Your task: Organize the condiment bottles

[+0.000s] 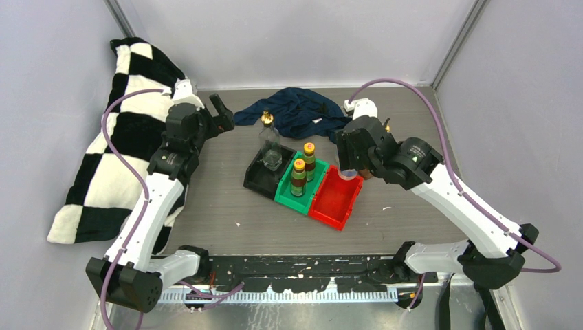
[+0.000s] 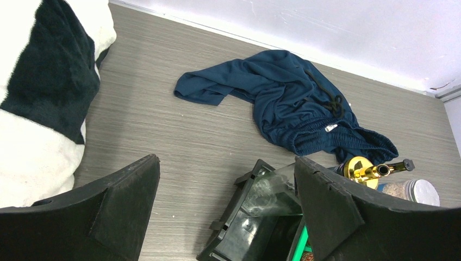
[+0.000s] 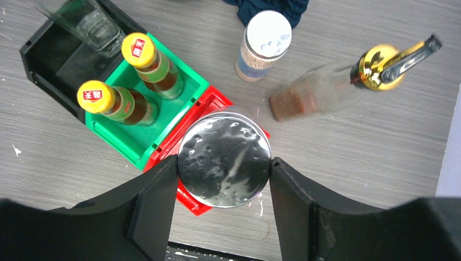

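Observation:
Held by its silver lid in my right gripper is a round jar [image 3: 224, 160], above the red tray [image 3: 190, 202]. The green tray [image 3: 124, 143] holds two yellow-capped bottles [image 3: 159, 70]. In the black tray [image 1: 252, 180] stands a clear bottle with a gold spout [image 1: 271, 148]. A second jar [image 3: 266, 41] and a gold-spouted bottle with brown contents [image 3: 331, 89] stand outside the trays, on the table. My left gripper hangs open at the left, with bare table and the black tray seen between its fingers.
Dark blue cloth [image 2: 272, 92] lies crumpled at the back. A black-and-white checkered cushion [image 1: 103, 172] fills the left side. The table front left of the trays is clear.

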